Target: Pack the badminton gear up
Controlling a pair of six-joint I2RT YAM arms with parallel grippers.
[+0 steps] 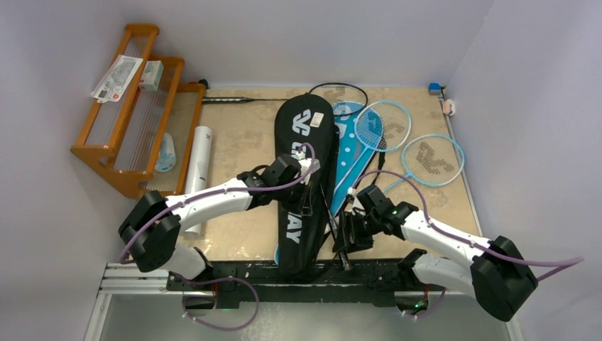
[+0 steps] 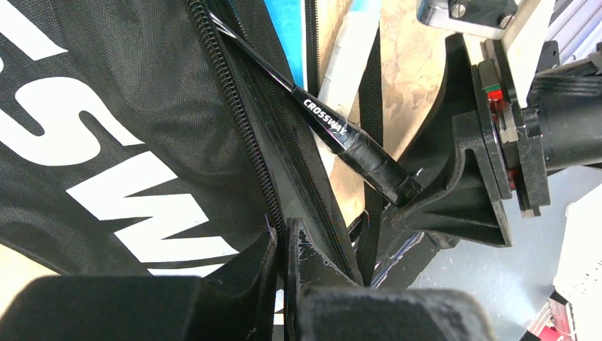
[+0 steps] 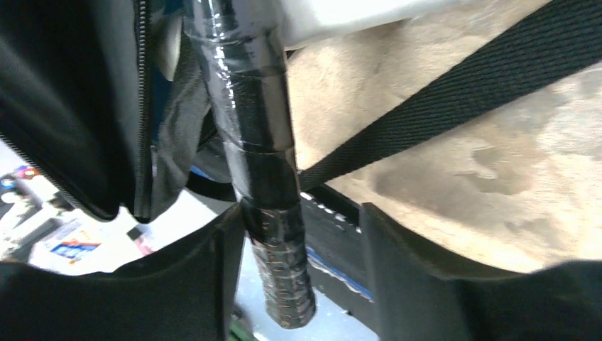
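The black racket bag (image 1: 304,128) lies lengthwise, its zipper edge (image 2: 227,85) running between the tips of my left gripper, which is shut on it. A black racket's shaft comes out of the bag's opening, and its dark handle (image 2: 348,138) slants toward the front edge. My right gripper stands open around that handle (image 3: 263,142); the handle is close to the left finger (image 3: 228,249), with a gap to the other. The racket's head is hidden in or under the bag. Two light-blue rackets (image 1: 408,117) (image 1: 461,158) lie at right.
A blue dotted cover (image 1: 348,142) lies beside the bag. Another black racket (image 1: 245,99) reaches across behind it. At left are a white tube (image 1: 199,160) and a wooden shelf (image 1: 106,150). Bare table shows at the right front.
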